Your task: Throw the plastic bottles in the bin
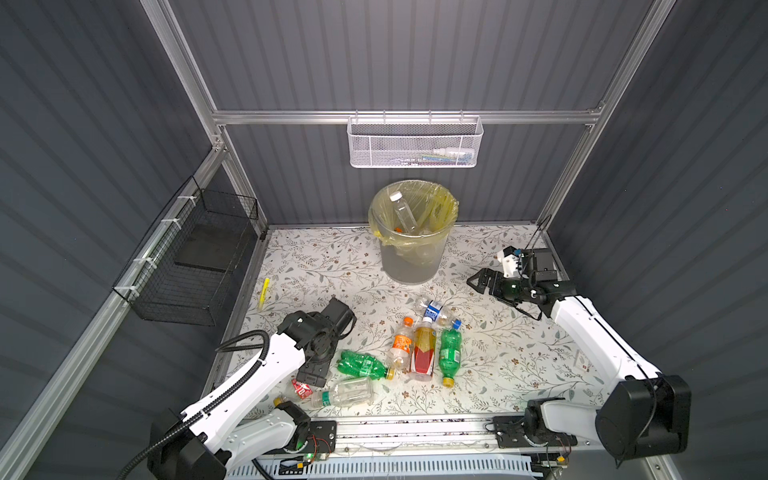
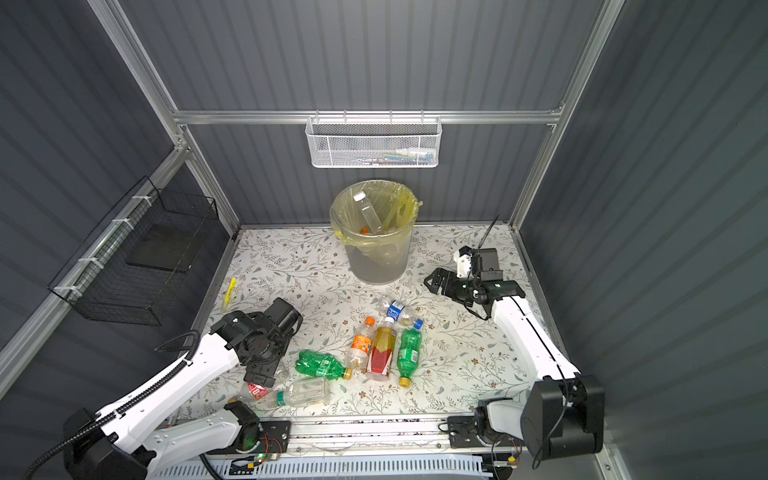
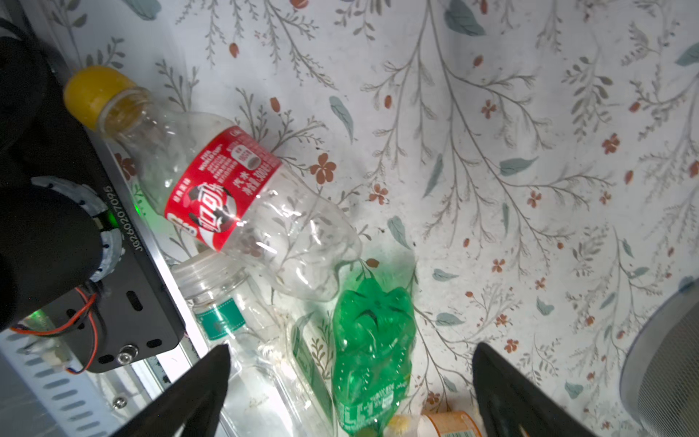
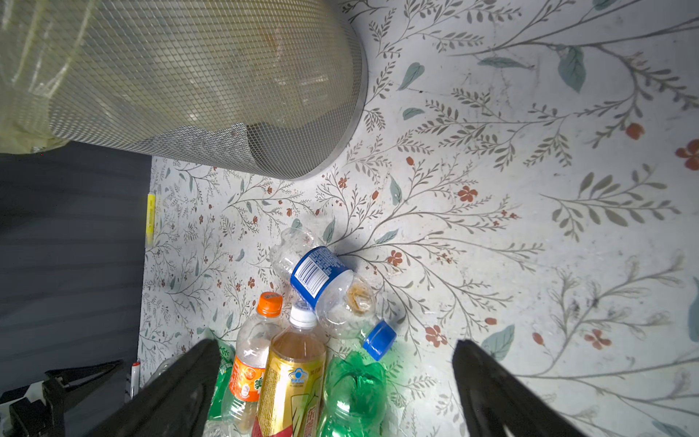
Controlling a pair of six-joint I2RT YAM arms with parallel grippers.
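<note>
The bin (image 1: 413, 260), lined with a yellowish bag, stands at the back with a clear white-capped bottle (image 1: 402, 212) inside. My left gripper is open above the left bottles, its fingers apart and empty. Below it lie a red-labelled bottle (image 3: 222, 185), a clear bottle with a teal band (image 3: 222, 318) and a crumpled green bottle (image 3: 372, 349). My right gripper hangs open on the right side, holding nothing. In the right wrist view lie a blue-labelled bottle (image 4: 320, 276), an orange-capped bottle (image 4: 251, 357), a yellow-red bottle (image 4: 295, 367) and another green bottle (image 4: 355, 397).
A white mesh basket (image 1: 415, 150) hangs on the back wall above the bin, and a black wire basket (image 1: 200, 256) on the left wall. A yellow marker (image 1: 264, 293) lies at the left. The right side of the table is otherwise clear.
</note>
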